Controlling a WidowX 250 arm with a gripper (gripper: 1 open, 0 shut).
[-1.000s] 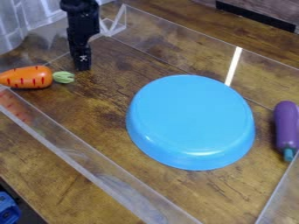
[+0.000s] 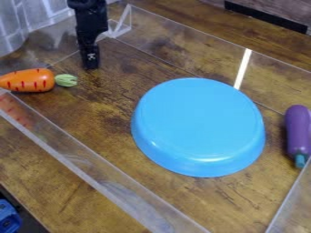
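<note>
My black gripper (image 2: 90, 53) reaches down at the top left, low over the wooden floor inside a clear-walled enclosure; whether it is open or shut I cannot tell. Below and left of it lies an orange toy carrot (image 2: 27, 80) with pale green leaves. A large blue disc (image 2: 198, 124), like an upturned plate or bowl, fills the centre right. A purple toy eggplant (image 2: 297, 131) lies at the right edge.
Clear plastic walls (image 2: 95, 178) border the space. A white strip (image 2: 243, 68) runs behind the blue disc. Bare wood lies between the carrot, my gripper and the disc. A small blue object (image 2: 6, 217) sits outside at lower left.
</note>
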